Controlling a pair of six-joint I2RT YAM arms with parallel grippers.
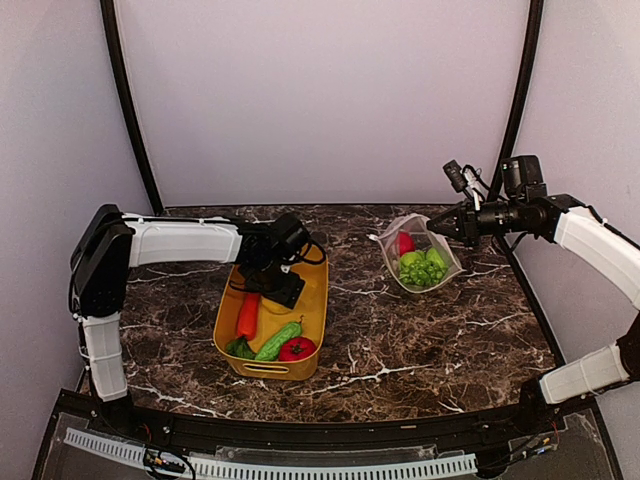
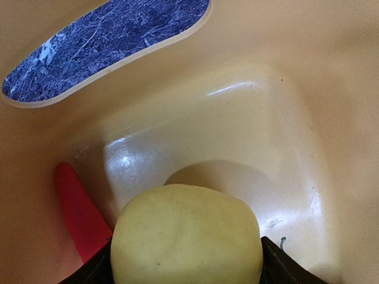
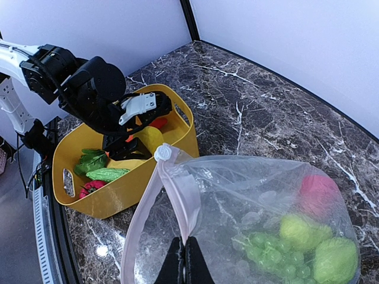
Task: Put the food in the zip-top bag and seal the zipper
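In the left wrist view, a rounded yellow potato-like food (image 2: pixel 186 234) fills the space between the fingers of my left gripper. That gripper is open, with one fingertip at each side of the food, down inside the yellow basket (image 1: pixel 322 270). Whether the fingers touch it, I cannot tell. The clear zip top bag (image 3: pixel 228 201) stands open on the right of the table, holding a red item (image 3: pixel 318 192), green grapes (image 3: pixel 275 257) and green rounded pieces (image 3: pixel 336 260). My right gripper is shut on the bag's rim.
A long red-orange vegetable (image 1: pixel 247 316), a bumpy green vegetable (image 1: pixel 278 341), a tomato (image 1: pixel 297 348) and dark leafy greens (image 1: pixel 240 348) lie in the basket. Bare marbled tabletop (image 1: pixel 365 330) separates basket and bag.
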